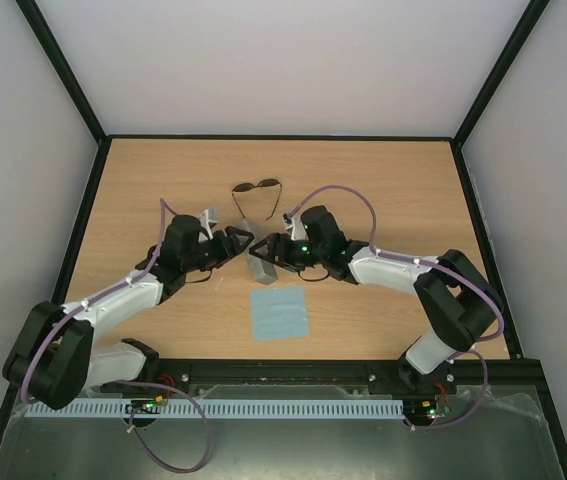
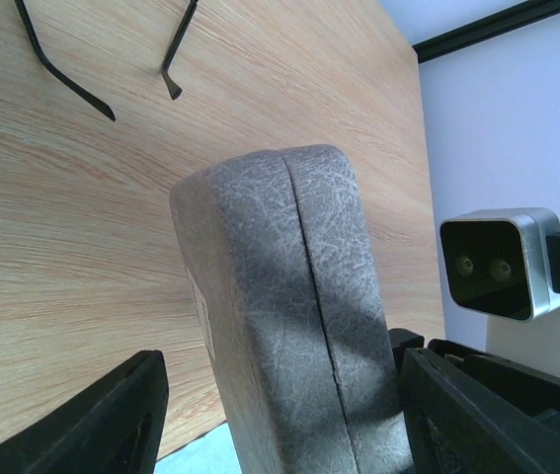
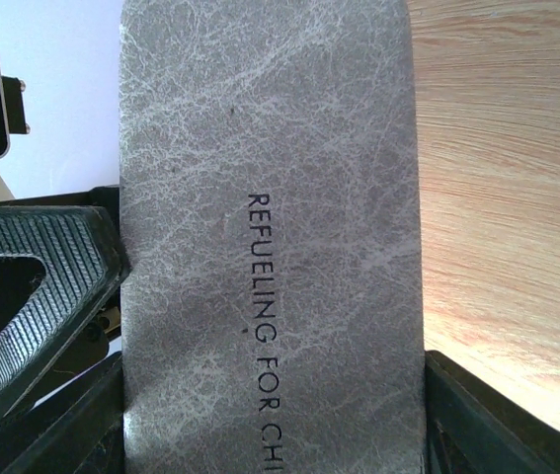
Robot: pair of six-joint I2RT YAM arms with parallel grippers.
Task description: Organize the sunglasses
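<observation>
A grey, marbled sunglasses case (image 1: 263, 271) is at mid-table between my two hands; a seam runs along its side in the left wrist view. My right gripper (image 1: 262, 250) is shut on this case (image 3: 270, 148), with a finger against each side and printed lettering facing its camera. The left gripper (image 1: 243, 238) is open around the case (image 2: 289, 276), its right-hand finger close against it and a gap at the other finger. The dark sunglasses (image 1: 244, 187) lie behind the case, temples unfolded and pointing toward it. Only the temple ends (image 2: 74, 87) show in the left wrist view.
A light blue cloth (image 1: 279, 314) lies flat just in front of the case. Both sides of the wooden table (image 1: 393, 180) and its back are clear. Walls enclose the table at the back and sides.
</observation>
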